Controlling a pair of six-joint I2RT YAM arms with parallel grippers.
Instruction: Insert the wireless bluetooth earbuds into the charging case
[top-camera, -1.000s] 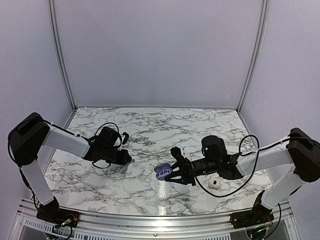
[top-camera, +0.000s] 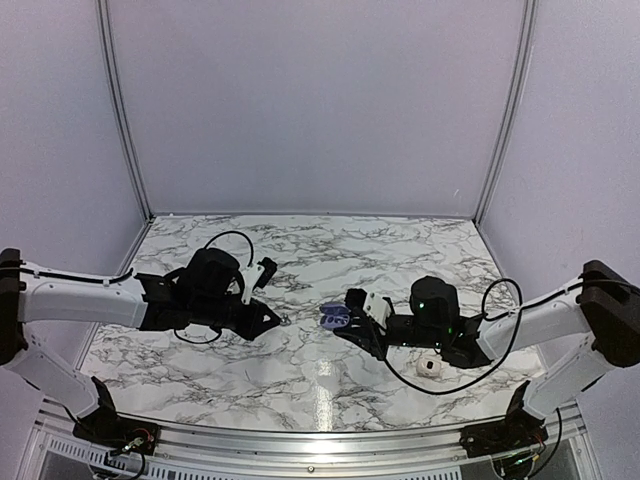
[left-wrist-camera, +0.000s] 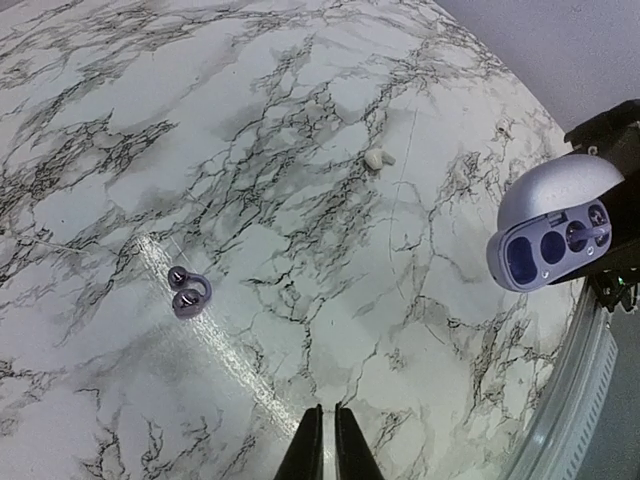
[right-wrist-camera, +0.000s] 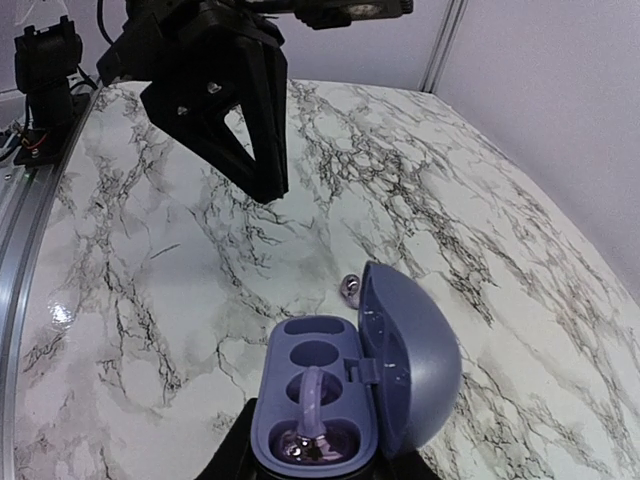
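Note:
My right gripper (top-camera: 355, 330) is shut on the open lavender charging case (top-camera: 334, 316), held above the table with its lid raised. In the right wrist view the case (right-wrist-camera: 315, 350) shows one earbud (right-wrist-camera: 310, 440) in a well at its near end. My left gripper points down at the table, its fingertips close together; whether anything is between them cannot be made out. A loose lavender earbud (left-wrist-camera: 188, 295) lies on the table up and left of these fingertips in the left wrist view; it also shows behind the case.
A small white object (left-wrist-camera: 376, 158) lies on the marble table (top-camera: 300, 260), near the right arm in the top view. The back of the table is clear. Walls stand at the back and both sides, with a metal rail along the front edge.
My left arm has moved toward the middle and front of the table, nearer the case. The case in my right gripper has shifted toward the back and slightly right.

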